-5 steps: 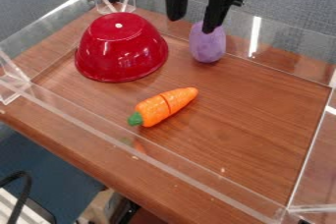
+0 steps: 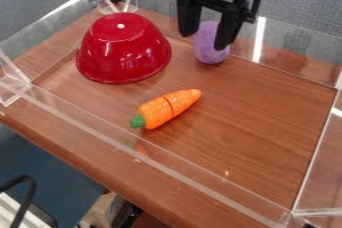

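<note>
My black gripper (image 2: 211, 22) hangs at the top centre, fingers pointing down and spread apart, in front of and above a purple oval object (image 2: 211, 48) that it partly hides. An upturned red bowl (image 2: 123, 54) sits at the upper left of the wooden surface. An orange toy carrot (image 2: 171, 106) with a green tip lies below the centre, clear of the gripper.
Clear low walls (image 2: 314, 182) border the wooden surface. The right half of the surface is free. At the lower left, outside it, are a dark cable and a light box.
My gripper has moved slightly right and down, now covering more of the purple object. The bowl and carrot have stayed put.
</note>
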